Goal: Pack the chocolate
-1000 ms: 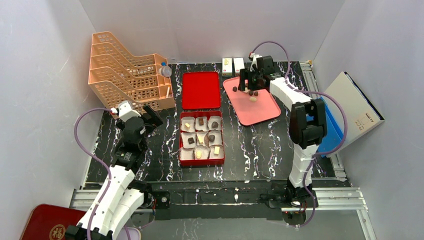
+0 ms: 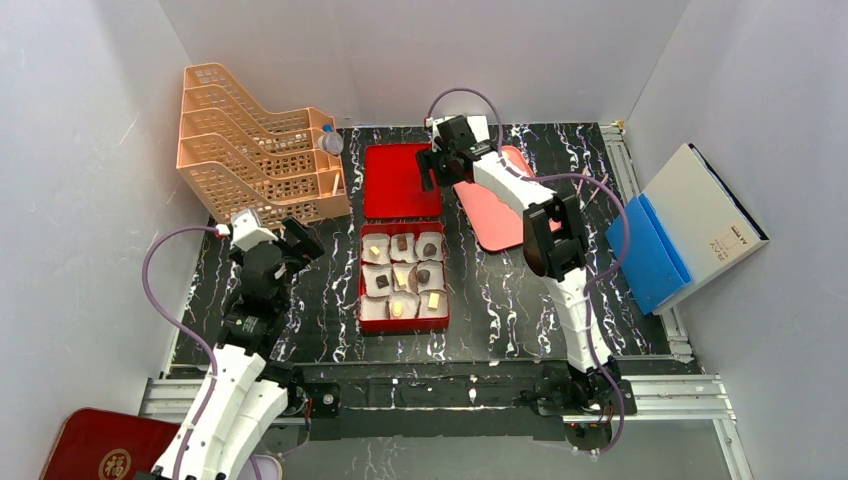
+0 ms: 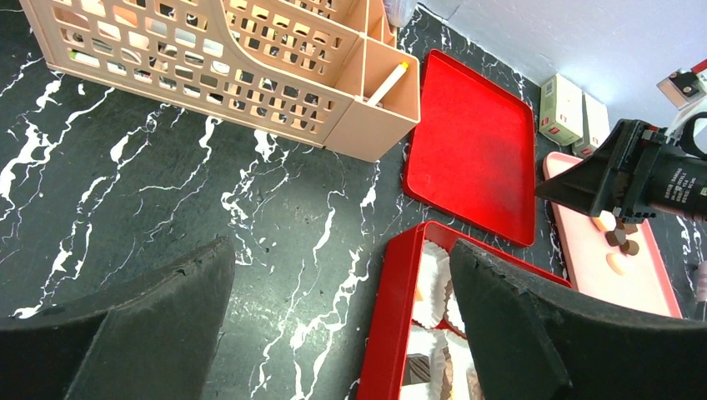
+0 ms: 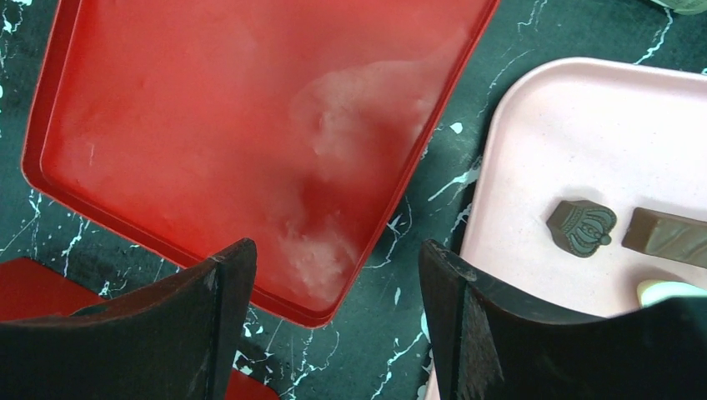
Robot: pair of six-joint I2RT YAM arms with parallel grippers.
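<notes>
A red box (image 2: 405, 325) holds paper cups, several with dark and light chocolates. Behind it lies the red lid (image 2: 400, 185), empty. The pink tray (image 2: 490, 225) carries loose chocolates, among them a dark crown-topped piece (image 4: 581, 227) and a brown bar (image 4: 667, 235). My right gripper hangs over the lid's right edge beside the pink tray, fingers apart with nothing between them. My left gripper stays open above the table, left of the box.
An orange file rack (image 2: 260, 150) stands back left with a bottle. Small cartons (image 3: 559, 112) sit behind the pink tray. Blue and white folders (image 2: 700, 220) are at right. Table is clear between rack and box.
My right gripper and arm have moved left from over the pink tray toward the red lid. My left arm has shifted only very slightly.
</notes>
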